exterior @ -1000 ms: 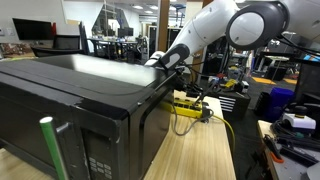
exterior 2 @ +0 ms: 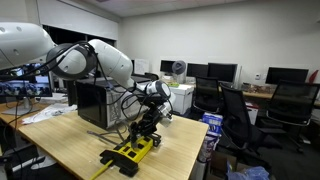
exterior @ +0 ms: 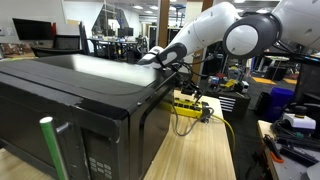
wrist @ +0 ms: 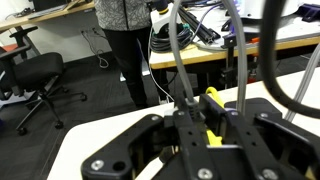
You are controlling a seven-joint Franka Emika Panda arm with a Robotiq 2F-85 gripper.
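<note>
A yellow and black object [exterior 2: 128, 157] lies on the wooden table, with a yellow cable trailing from it. Just over its far end, my gripper [exterior 2: 148, 135] points down, its fingers small and dark in this view. Beside the black microwave-like box, the same yellow object [exterior: 187, 108] also appears in the first exterior view. In the wrist view, my gripper looks shut on a yellow part [wrist: 212, 136], seen among its dark fingers. Much of that part is hidden, so its full shape is unclear.
A large black box [exterior: 105, 115] fills the near left of the table. The wooden tabletop [exterior: 195, 155] is clear in front of the yellow object. Office chairs [exterior 2: 285, 120] stand beyond the table's edge, and loose grey cables hang about the wrist.
The arm and gripper have shifted only slightly near the yellow object. The black box stays in place.
</note>
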